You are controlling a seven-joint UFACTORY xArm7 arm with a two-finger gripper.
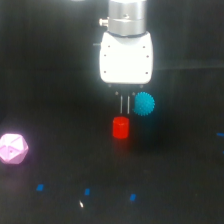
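My gripper [125,105] points downward below its white hand, near the middle of the camera view. Its two thin fingers show as faint pale lines with a narrow dark strip between them; how far they stand apart is hard to tell on the dark background. Just below the fingertips in the picture is a small red cylinder [120,127]. To the right of the fingers lies a round blue piece with a notched edge [144,103]. No object shows between the fingers.
A pink faceted ball [13,148] lies at the left edge. Small blue bits [87,191] are scattered on the dark surface toward the front, with another blue bit [220,134] at the right edge. Much of the surface around the cylinder is clear.
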